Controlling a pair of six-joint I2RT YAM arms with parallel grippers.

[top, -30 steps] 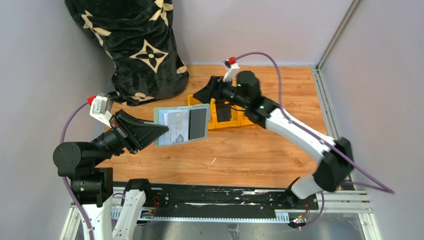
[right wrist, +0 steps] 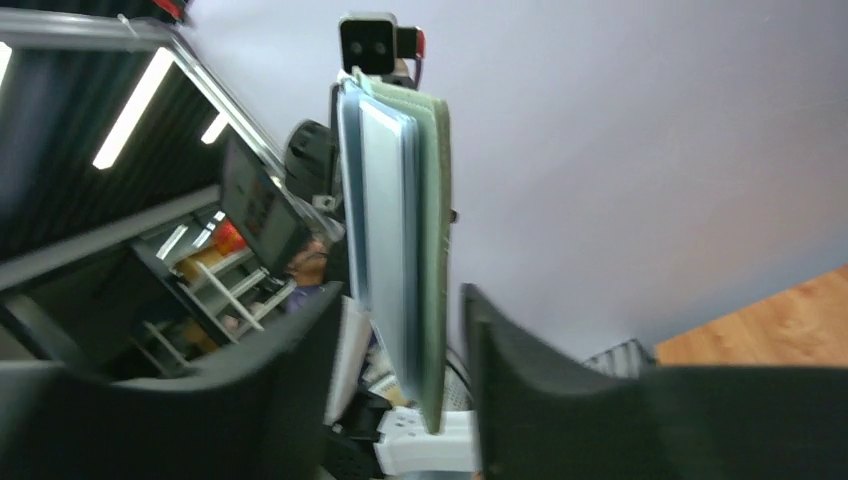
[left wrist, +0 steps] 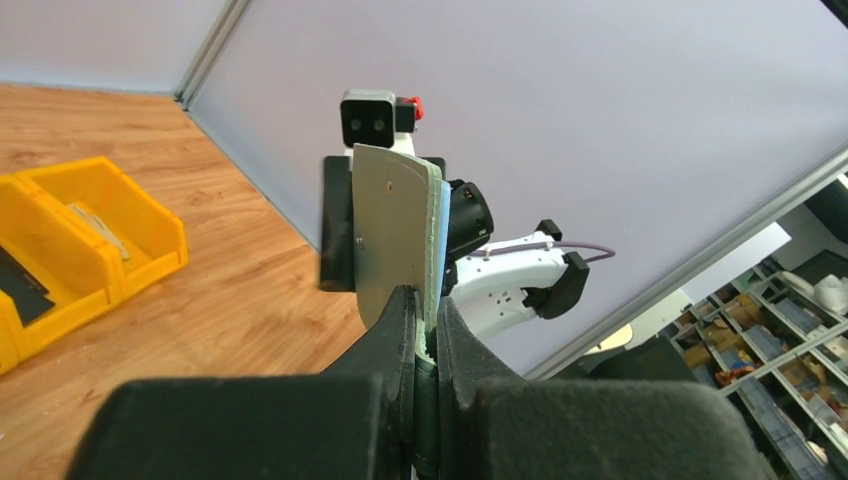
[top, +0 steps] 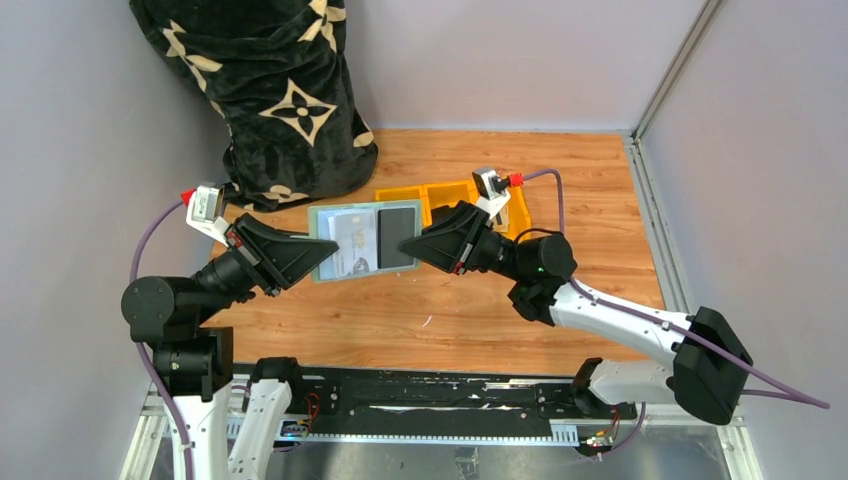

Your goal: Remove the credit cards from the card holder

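Note:
My left gripper [top: 328, 247] is shut on the left side of a pale green-edged card holder [top: 366, 206], held up above the table. A white card [top: 354, 243] with lettering shows on its face, and a dark panel or card [top: 394, 232] fills its right part. In the left wrist view the holder [left wrist: 388, 235] stands edge-on between the fingers. At the holder's right edge is my right gripper [top: 405, 246]. The right wrist view shows its fingers [right wrist: 495, 365] apart, the holder [right wrist: 434, 230] upright in line with the gap; contact cannot be told.
Behind the holder, a yellow divided bin [left wrist: 150, 213] rests on the wooden table; a dark flat piece [left wrist: 20, 285] and a whitish flat piece [left wrist: 98, 228] lie inside. A dark patterned cloth bag [top: 270, 110] stands at the back left. The front table area is clear.
From over the bin, my right gripper has moved to the holder's right edge. My left gripper and the holder shifted slightly.

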